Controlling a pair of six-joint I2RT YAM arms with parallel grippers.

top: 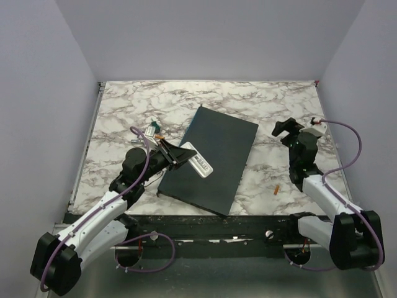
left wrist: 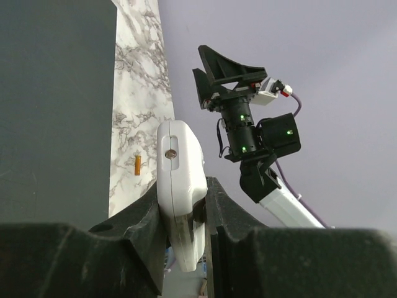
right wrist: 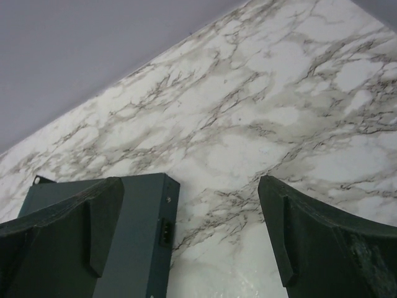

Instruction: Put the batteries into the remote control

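Note:
My left gripper (top: 185, 155) is shut on a white remote control (top: 200, 164), held over the dark board. In the left wrist view the remote (left wrist: 180, 155) is seen end-on between the fingers. An orange battery (top: 276, 189) lies on the marble right of the board, also seen in the left wrist view (left wrist: 138, 165). Another orange piece (top: 159, 138) is partly hidden behind my left arm. My right gripper (top: 282, 131) stands open above the marble at the right, with nothing between its fingers in the right wrist view.
The dark board (top: 211, 180) covers the middle of the marble table (top: 260, 93). Small green and silver items lie behind the left arm. The back and right of the table are otherwise clear marble.

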